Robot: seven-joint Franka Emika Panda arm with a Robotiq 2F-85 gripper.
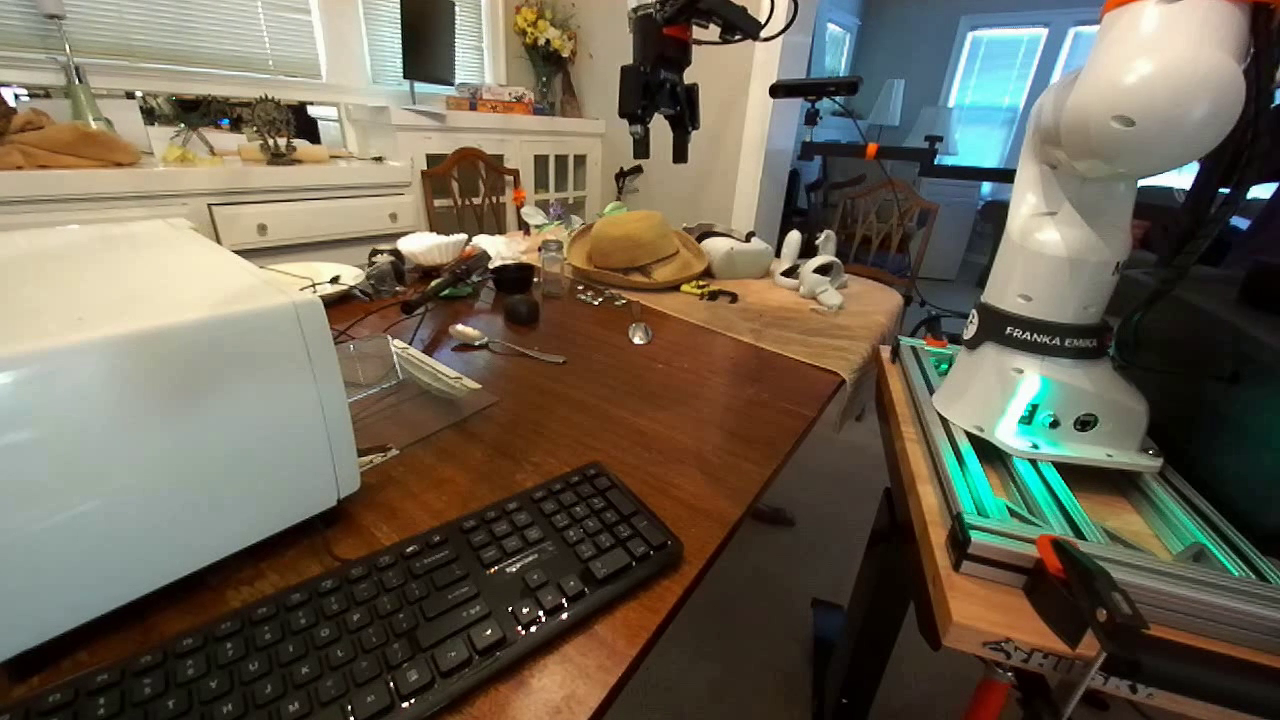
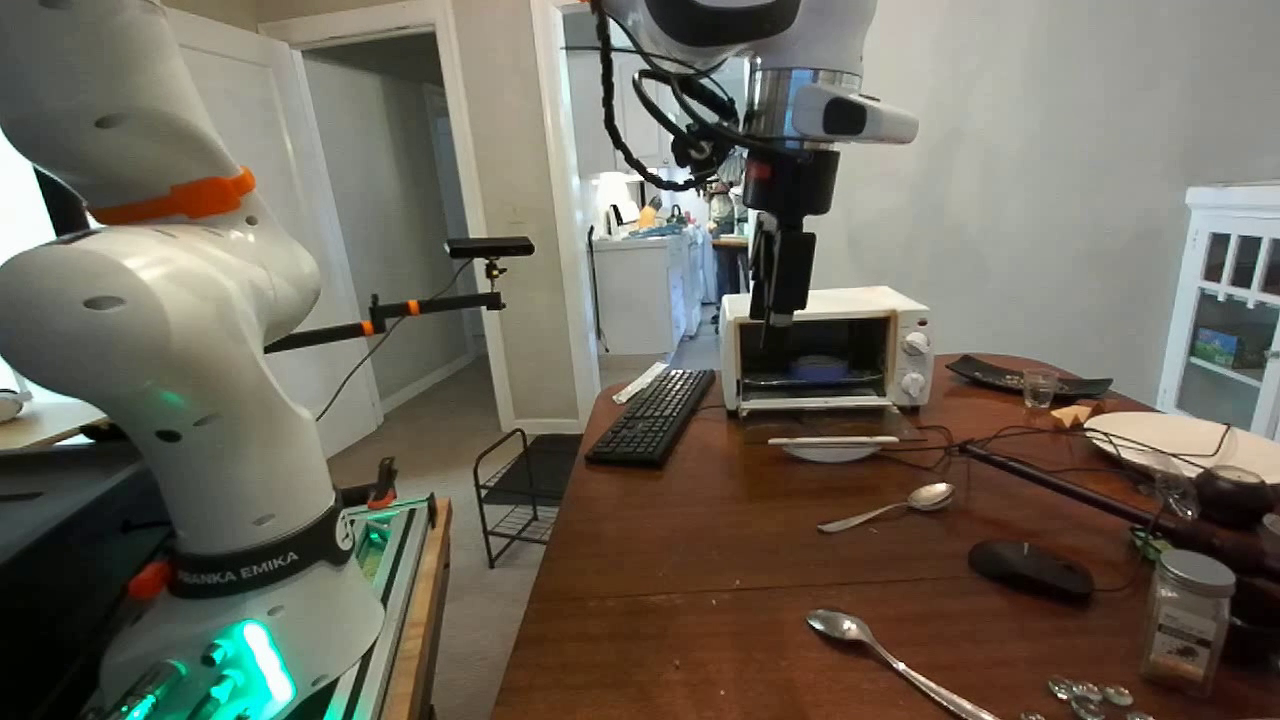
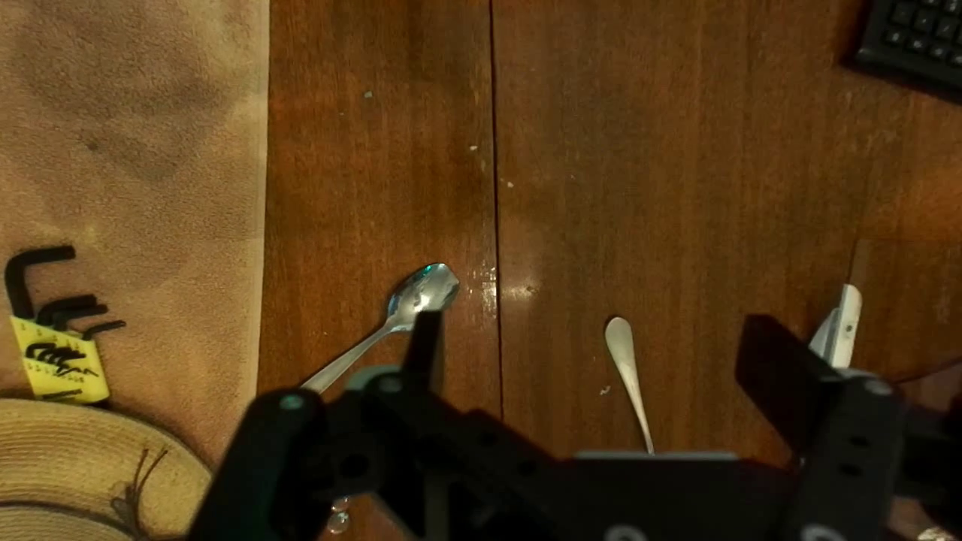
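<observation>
My gripper (image 1: 661,154) hangs high above the table, its fingers apart and nothing between them. Below it in the wrist view, one spoon (image 3: 424,293) lies bowl toward the table seam, part of its handle hidden by a finger (image 3: 424,347). A second spoon (image 3: 624,353) shows only its handle between the fingers; its bowl is hidden under the gripper body. In exterior view 2 both show whole or nearly so: the nearer spoon (image 2: 843,625) runs off the lower edge, and the farther spoon (image 2: 926,497) lies before the toaster oven.
The toaster oven (image 2: 894,307) stands with its door down, beside a black keyboard (image 2: 657,414). A mouse (image 2: 1029,569), a glass jar (image 2: 1188,612) and a white plate (image 2: 1182,438) crowd one side. A straw hat (image 1: 636,246) rests on a cloth. The table's middle is mostly bare.
</observation>
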